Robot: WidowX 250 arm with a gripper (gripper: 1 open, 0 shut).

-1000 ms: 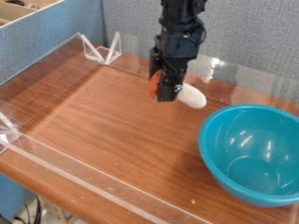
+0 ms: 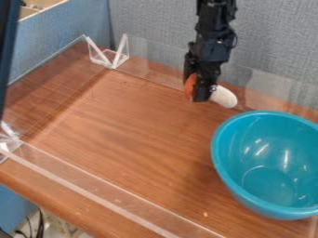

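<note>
My black gripper [image 2: 199, 88] hangs at the back of the wooden tray near the grey wall, holding an orange object [image 2: 191, 85] that is partly hidden behind its fingers. A white rounded object [image 2: 225, 97] lies just right of the fingers. The fingers are shut on the orange object. A large turquoise bowl [image 2: 265, 172] sits at the right front.
Clear plastic rims border the wooden surface [image 2: 125, 149], with white corner brackets [image 2: 110, 54] at the back left and left edge. The left and middle of the surface are clear. Cables show at the lower left.
My gripper has moved back toward the wall and a little right. The orange and white objects show slightly farther back and to the right.
</note>
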